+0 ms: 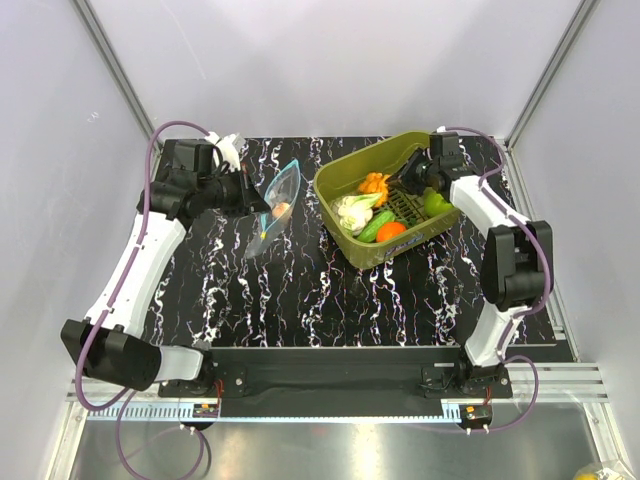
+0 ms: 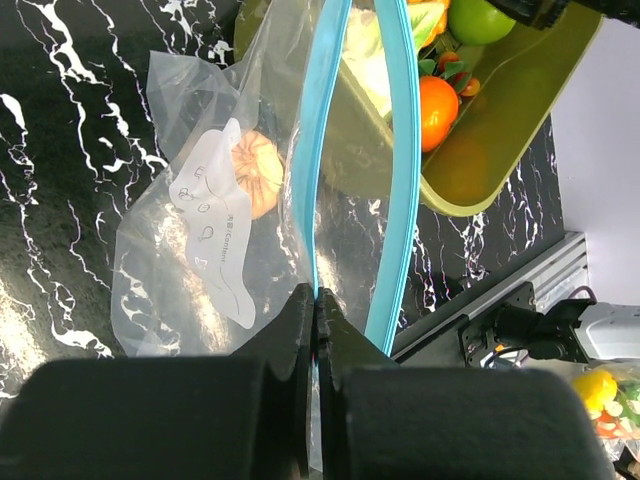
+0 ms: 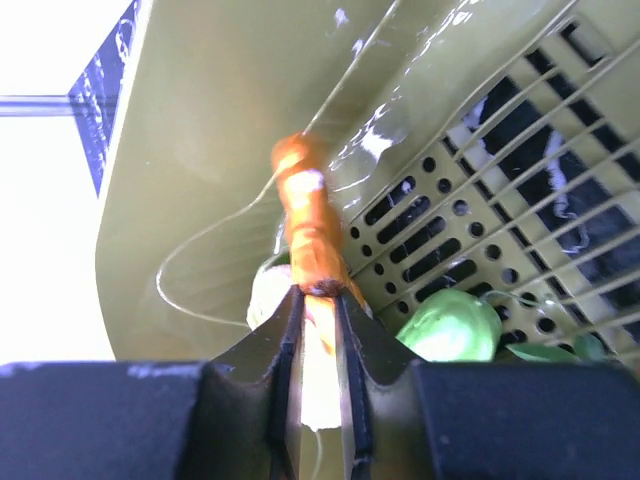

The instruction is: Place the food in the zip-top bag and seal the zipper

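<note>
A clear zip top bag (image 1: 270,225) with a blue zipper stands open at the left, a tan food item (image 2: 257,172) inside. My left gripper is shut on the bag's edge. In the olive bin (image 1: 340,240) are a cauliflower (image 1: 355,212), cucumber (image 1: 376,225), orange fruit (image 1: 390,231), green apple (image 1: 436,203) and an orange food piece (image 1: 373,188). My right gripper is inside the bin at that orange piece, which rises from between its fingertips; its fingers are close together around the lower end.
The dark marble table (image 1: 300,300) is clear in front of the bag and bin. White walls surround the table at back and sides.
</note>
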